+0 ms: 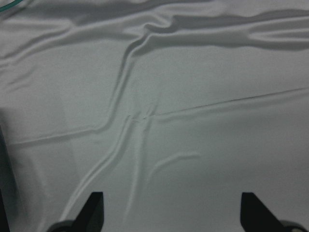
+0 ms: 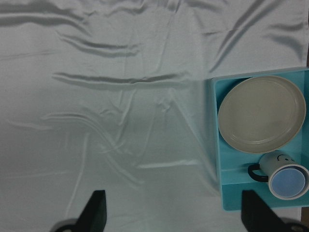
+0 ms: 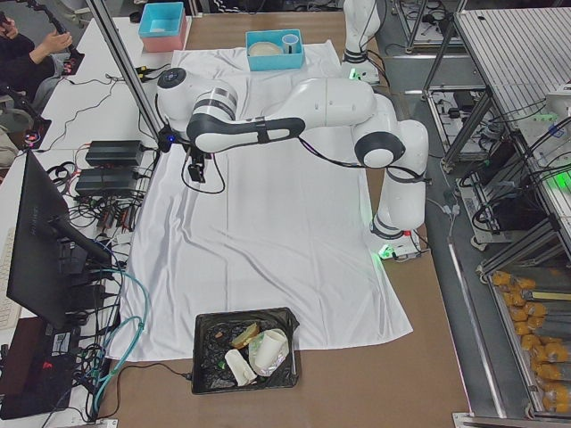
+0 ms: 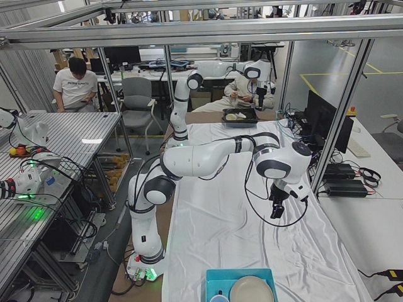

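Observation:
A blue tray (image 2: 219, 145) holds a beige plate (image 2: 260, 113) and a white mug (image 2: 285, 176) with a dark handle, at the right of the right wrist view. My right gripper hangs over bare white cloth beside it, open and empty. My left gripper is open above wrinkled cloth (image 1: 203, 135), nothing between its fingers. A black tray (image 3: 203, 374) at the opposite end of the cloth from the blue one holds white rolled or cup-like items and a yellowish piece, too small to identify surely.
A monitor (image 3: 40, 250), cables and black boxes (image 3: 107, 178) line one side of the cloth. Metal frame posts (image 4: 340, 113) stand around the workspace, with another bench (image 3: 508, 53) alongside. Most of the cloth is clear. People sit beyond the bench.

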